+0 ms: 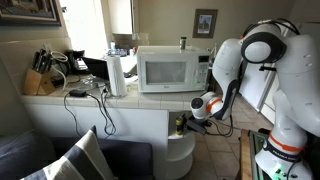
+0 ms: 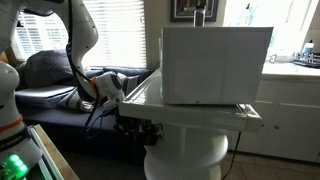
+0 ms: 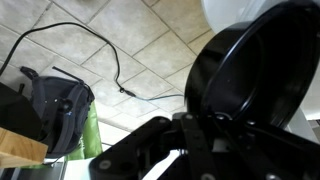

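In the wrist view a dark, round, cup-like object [image 3: 255, 75] fills the upper right, its rim and hollow side partly in view. The black gripper meets its near edge, shut on it; the fingertips are hard to make out against the dark surface. In the first exterior view my gripper [image 1: 190, 124] is low beside the rounded white shelf unit at the end of the counter. From the second exterior view, the gripper area [image 2: 140, 130] is dark and its details cannot be told.
Above the shelves [image 1: 180, 145] runs the counter [image 1: 120, 99], carrying a white microwave [image 1: 173, 70]. A small yellow item [image 1: 180, 121] stands by the upper shelf. On the tiled floor lie a black cable [image 3: 110, 45] and a dark backpack [image 3: 65, 110].
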